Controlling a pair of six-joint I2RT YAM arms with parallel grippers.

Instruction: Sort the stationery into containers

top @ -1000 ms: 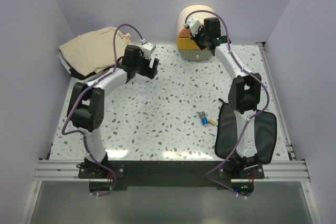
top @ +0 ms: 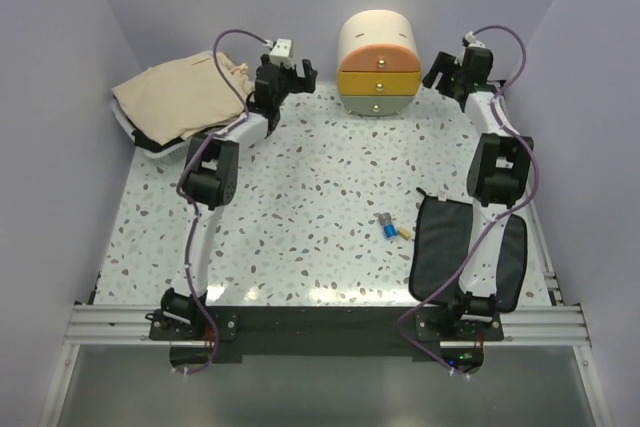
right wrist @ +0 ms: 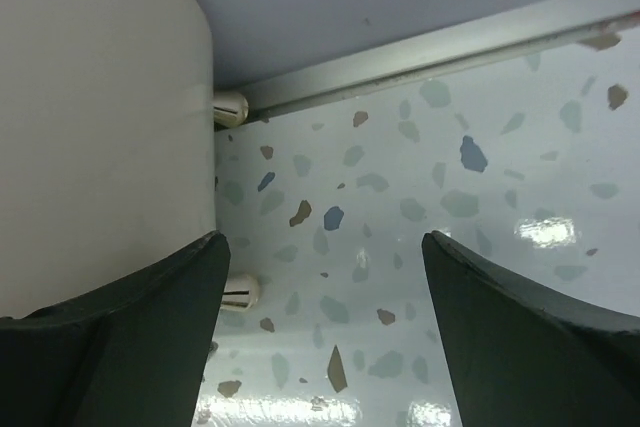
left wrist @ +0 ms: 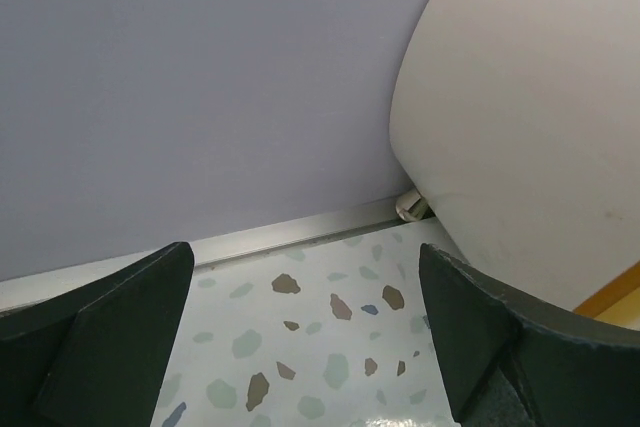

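Note:
At the back of the table stands a drawer cabinet (top: 375, 32) with a rounded cream top; its orange, yellow and grey-green drawers all look closed. On its left side my left gripper (top: 308, 76) is open and empty, apart from the cabinet. My right gripper (top: 435, 75) is on the other side, close to it, its fingers spread with nothing between them. In the right wrist view the cabinet's cream side (right wrist: 100, 137) lies beyond the left finger. A small blue item (top: 389, 231) and a yellowish piece (top: 404, 233) lie on the front right of the table.
A tan cloth (top: 180, 97) covers a white basket (top: 160, 151) at the back left. Front right lies a dark mat (top: 445, 252), with a small white item (top: 443, 194) at its back edge. The table's middle is clear.
My right gripper has moved right from the front of the cabinet to its right side. The left gripper has moved back and slightly right, towards the cabinet's left side.

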